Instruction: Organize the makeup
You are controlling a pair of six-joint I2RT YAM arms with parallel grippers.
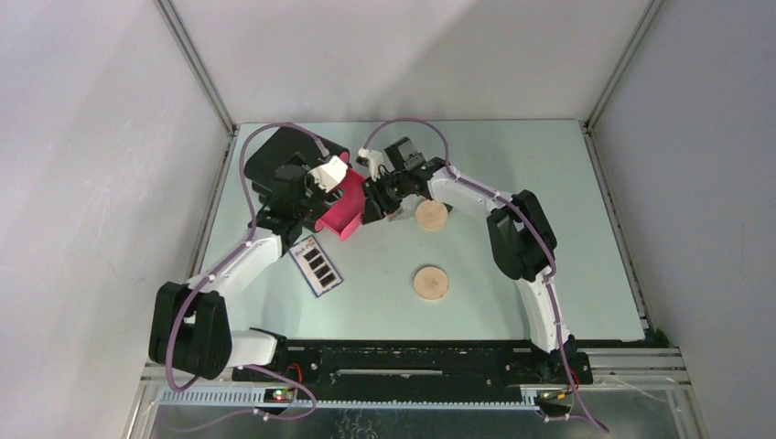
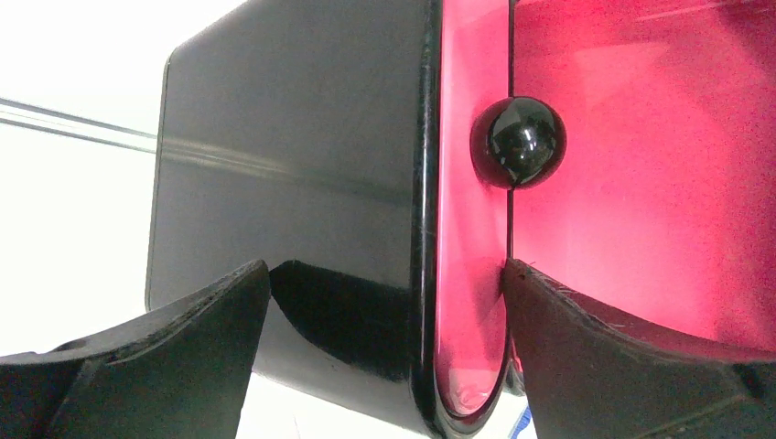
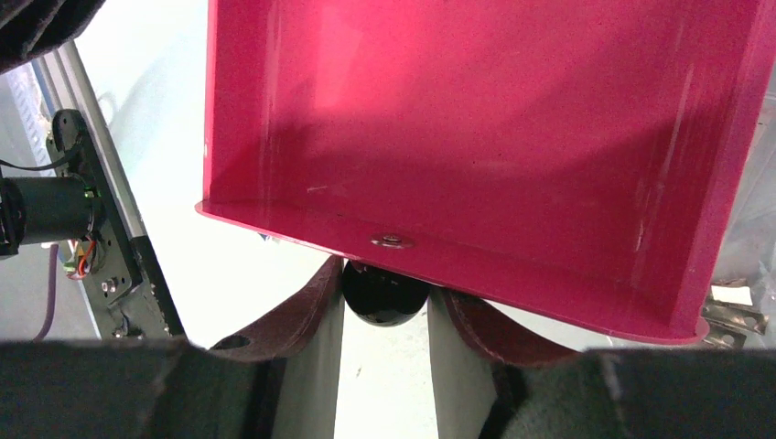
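Note:
A black organizer box (image 1: 279, 157) with a pink inside stands at the back left. Its pink drawer (image 1: 344, 212) is pulled out towards the table's middle, and the part of its inside seen in the right wrist view is empty. My right gripper is shut on the black round drawer knob (image 3: 384, 297), below the drawer's front wall. My left gripper is open at the box's front edge, one fingertip over the black side and the other by the pink opening. A second black knob (image 2: 519, 143) shows above it in the left wrist view.
A palette card with dark rectangles (image 1: 317, 266) lies in front of the box. Round wooden discs (image 1: 431, 283) lie mid-table, one near the right arm. Clear bags (image 3: 755, 210) lie beside the drawer. The table's right side is free.

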